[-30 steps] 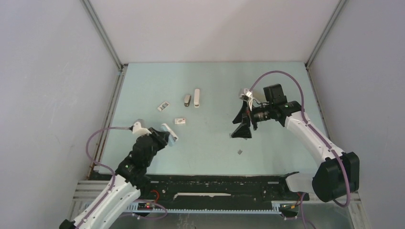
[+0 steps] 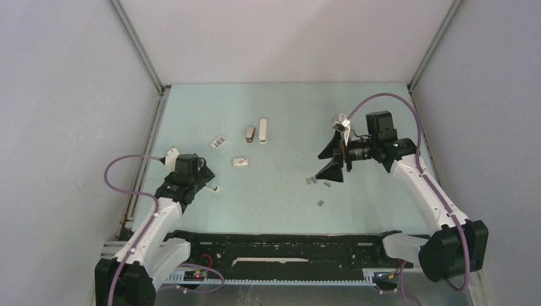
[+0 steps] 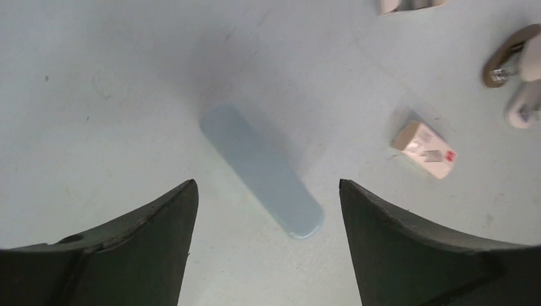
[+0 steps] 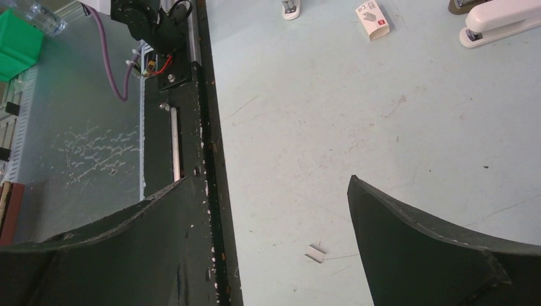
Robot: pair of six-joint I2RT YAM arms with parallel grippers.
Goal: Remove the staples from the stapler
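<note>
A light blue stapler (image 3: 261, 171) lies on the table below my left gripper (image 2: 205, 176), slanting across the middle of the left wrist view. From above, the arm hides most of it and only one end (image 2: 213, 188) shows. My left gripper's fingers stand apart, with neither touching the stapler. Over the right half of the table, my right gripper (image 2: 319, 167) is open and empty. Small grey staple pieces (image 2: 311, 180) lie near and below it, with another staple piece (image 2: 320, 203) closer to the front edge.
A small white box (image 2: 240, 162) lies right of the blue stapler, with another box (image 2: 218, 141) farther back. A dark-based stapler (image 2: 250, 134) and a long white stapler (image 2: 263, 131) stand side by side behind. The table centre is clear.
My left gripper held the blue stapler raised and tilted a second ago. It has moved left with it, and the stapler now lies on the table. The right arm shifted slightly right.
</note>
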